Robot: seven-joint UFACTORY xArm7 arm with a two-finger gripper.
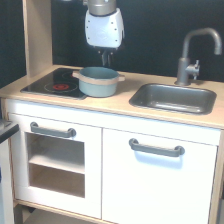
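Note:
My white gripper [105, 58] hangs above and a little behind the grey-blue pot [98, 86], pointing down. Its dark fingers hardly stand out against the black wall, so whether they are open or shut does not show clearly. The pot rests on the wooden counter at the right side of the black cooktop [45, 82], its two handles sticking out to the sides. Whether the fingers touch the pot's far rim cannot be told from this angle.
A metal sink [172, 98] with a tall tap [187, 62] lies to the right. Below are an open-fronted compartment [58, 182] and a white cupboard door [150, 180] with a dark handle. The counter between pot and sink is clear.

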